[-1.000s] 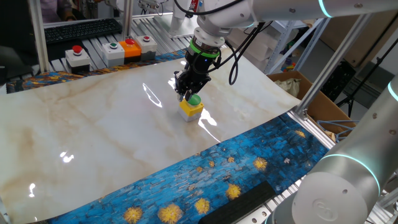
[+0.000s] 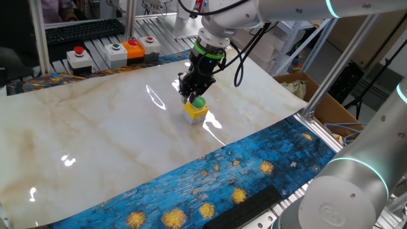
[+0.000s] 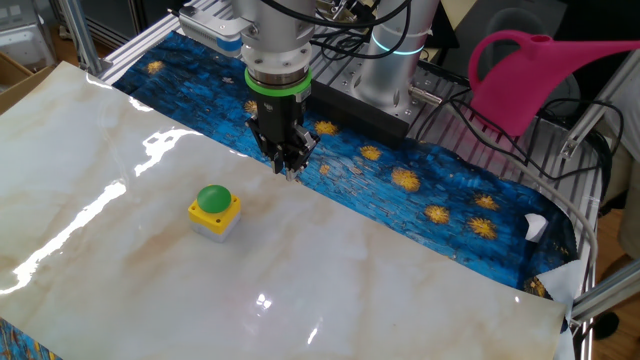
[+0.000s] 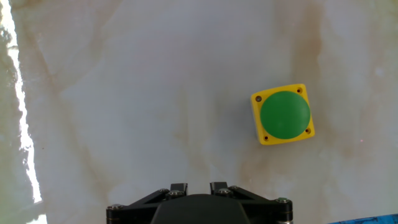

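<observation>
A yellow-topped box with a round green push button (image 2: 199,102) stands upright on the marbled sheet. In exterior view 2 the green button (image 3: 214,199) sits to the left of my gripper (image 3: 287,172), with clear space between them. The wrist view has the green button (image 4: 285,115) right of centre, ahead of my gripper. A narrow gap separates the two fingertips, and nothing is between them. From exterior view 1, the gripper (image 2: 189,97) overlaps the box's far side, pointing down above the sheet.
Several button boxes, one of them orange (image 2: 133,52), line the far rail beside a keyboard (image 2: 79,36). A pink watering can (image 3: 520,80) stands near the arm's base. The marbled sheet (image 3: 380,290) is otherwise bare, bordered by blue flowered cloth (image 3: 405,200).
</observation>
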